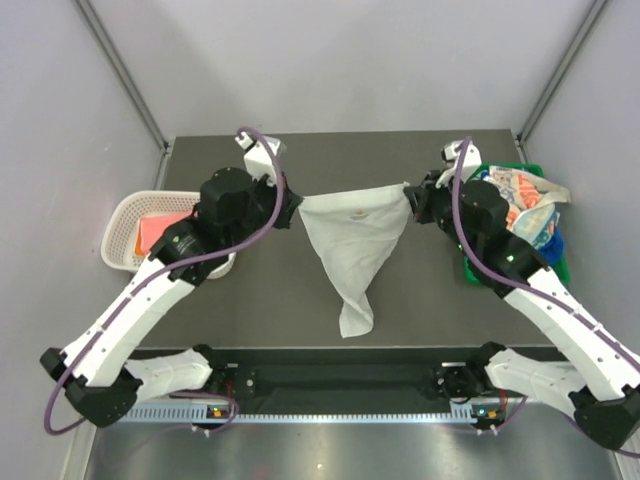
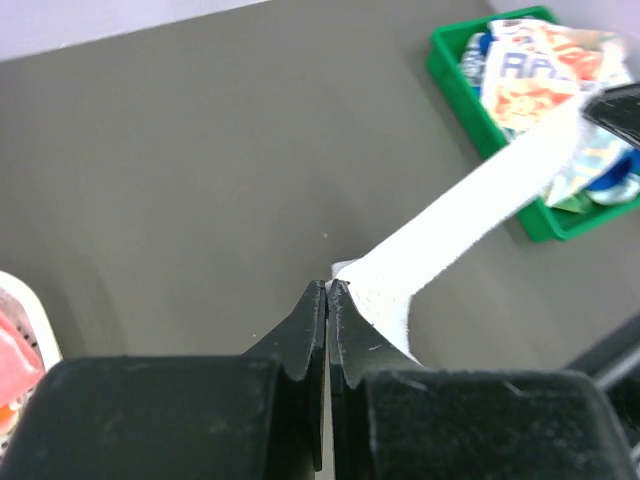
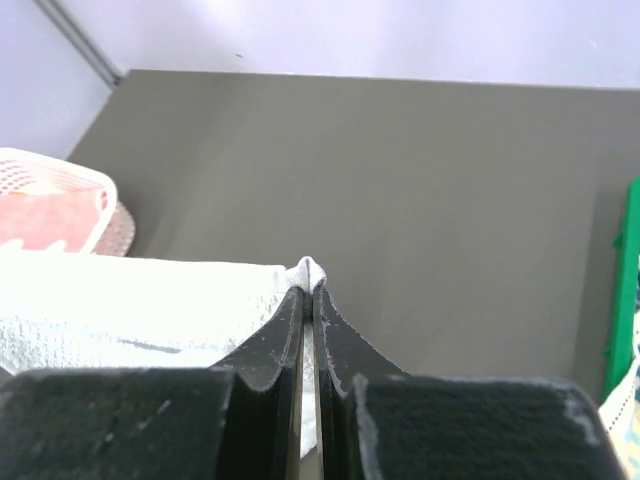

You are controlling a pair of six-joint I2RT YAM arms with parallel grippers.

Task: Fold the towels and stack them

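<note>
A white towel hangs between my two grippers, its upper edge stretched nearly straight and its lower end narrowing onto the table. My left gripper is shut on one upper corner; in the left wrist view the towel runs from its fingertips off to the upper right. The other corner is pinched by my right gripper, where a small tuft of cloth stands above the fingertips. Folded pink cloth lies in a white basket at left. Crumpled patterned towels fill a green bin at right.
My left arm partly covers the basket, and my right arm crosses over the bin. Bare grey table shows behind the towel and on either side of its lower end.
</note>
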